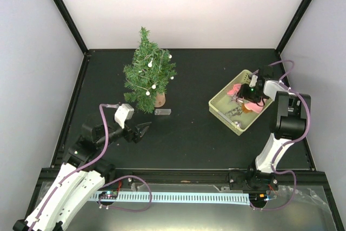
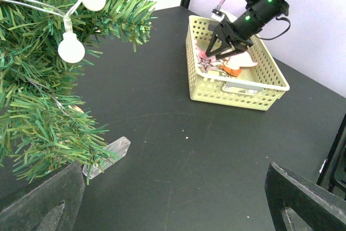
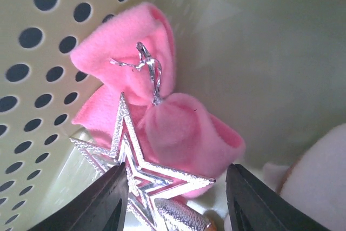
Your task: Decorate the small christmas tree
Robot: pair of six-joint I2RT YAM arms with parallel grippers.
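The small christmas tree [image 1: 146, 71] stands at the left back with a string of white bulbs [image 2: 71, 47] on its branches. Inside the yellow-green basket [image 1: 219, 113], a silver star [image 3: 141, 158] rests over a pink bow [image 3: 162, 114]. My right gripper is part open there, one finger on either side of the star's lower part; the fingers have not closed tightly, and whether they touch it I cannot tell. Wide open and empty, my left gripper hangs over the table in front of the tree.
A clear small box [image 1: 162, 112] lies by the tree's base. A white rounded ornament [image 3: 319, 182] sits beside the right gripper, and the basket's perforated wall [image 3: 46, 36] is close on its other side. Bare table separates tree and basket.
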